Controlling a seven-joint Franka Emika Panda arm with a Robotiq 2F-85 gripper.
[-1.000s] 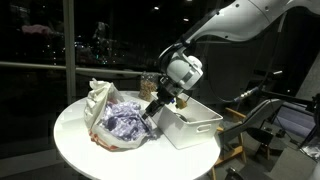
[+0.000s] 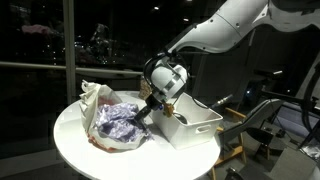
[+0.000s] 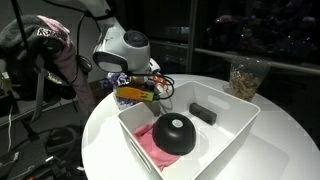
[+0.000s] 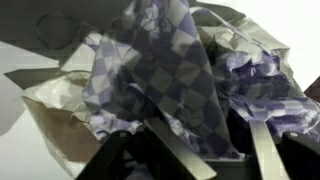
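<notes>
A purple-and-white checkered cloth (image 2: 118, 124) lies bunched in the mouth of a pale bag (image 2: 92, 100) on the round white table. In the wrist view the cloth (image 4: 165, 65) fills most of the bag (image 4: 60, 97), and a fold of it runs up to the gap between my fingers. My gripper has its fingers apart, over the cloth. From the side, my gripper (image 2: 148, 106) is tilted down at the cloth's right edge. Whether the pads touch the cloth cannot be told. In exterior view 2 the arm hides most of the cloth (image 3: 125, 97).
A white box (image 2: 200, 128) stands right beside the gripper. Inside are a black domed lid (image 3: 175, 133), a pink cloth (image 3: 148, 143) and a small black object (image 3: 203, 113). Behind stands a clear jar (image 3: 243, 76). Table space in front of the bag is clear.
My gripper has moved left, from near the box toward the bag and cloth. The bag and box stay in place.
</notes>
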